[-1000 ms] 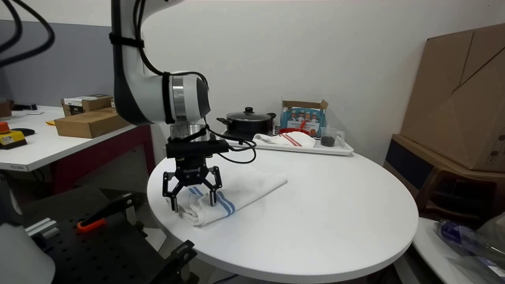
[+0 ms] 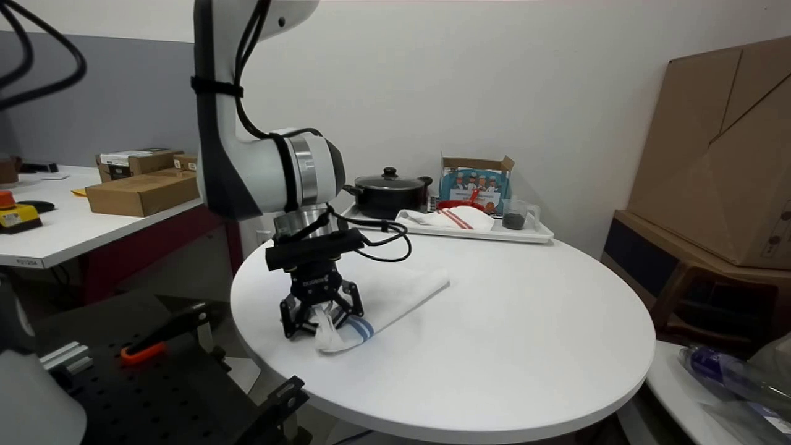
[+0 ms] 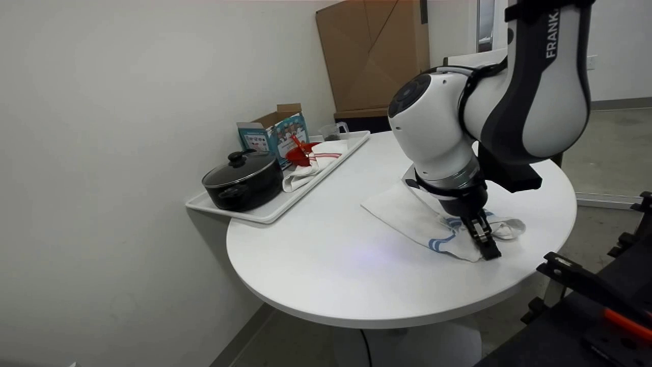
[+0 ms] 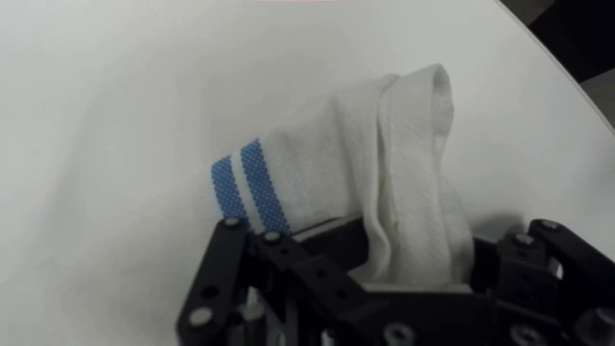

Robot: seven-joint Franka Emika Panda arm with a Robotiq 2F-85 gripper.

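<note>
A white towel with blue stripes lies folded near the left edge of the round white table. Down at the towel's near end, slightly tilted, is my gripper. The wrist view has a raised fold of towel standing between the two black fingers, which are part open and close about the cloth. A firm hold on it does not show. Blue stripes lie just left of the left finger. In exterior view 2 the fingertips are down on the towel, and the arm hides part of the cloth.
At the back, a white tray carries a black lidded pot, a blue box, a red item, a red-striped towel and a clear cup. The table's middle and right are bare.
My gripper has moved down and a little right, tilting as it went. Its fingers are closer together than before, and the towel's near end is now bunched up between them.
</note>
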